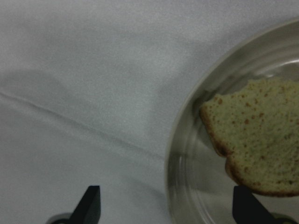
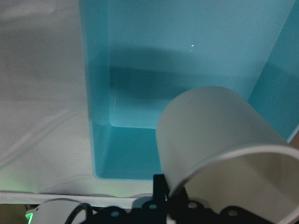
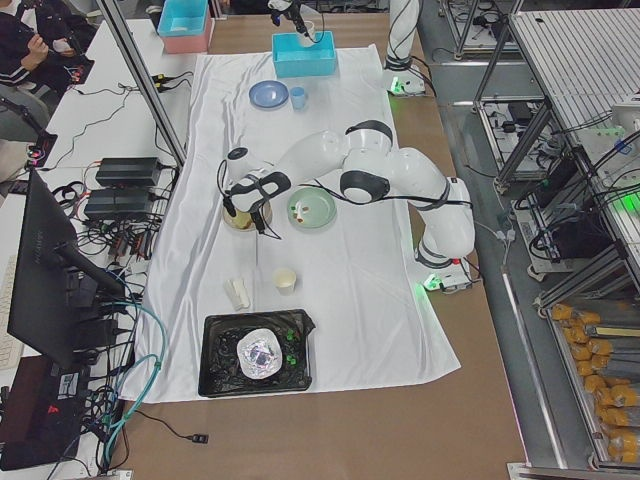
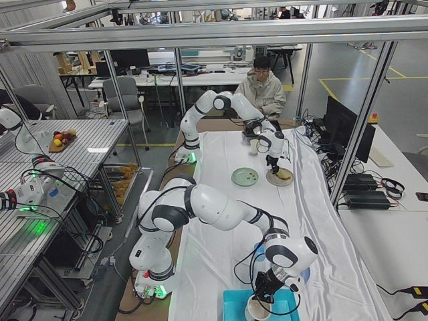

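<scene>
In the left wrist view, a slice of bread (image 1: 252, 135) lies on a metal plate (image 1: 180, 172). My left gripper stands open over the plate's rim, its fingers apart with the rim seen between them. In the right wrist view, my right gripper is shut on the rim of a white cup (image 2: 210, 121), which is tilted with its mouth toward the camera, above or inside a blue bin (image 2: 96, 135). How far the cup is from the bin floor is unclear.
A green plate (image 3: 311, 208), a cream cup (image 3: 285, 279), a black tray (image 3: 215, 358) with a foil bowl, a blue plate (image 3: 268, 93) and a blue cup (image 3: 297, 97) stand on the white cloth. There is free cloth between them.
</scene>
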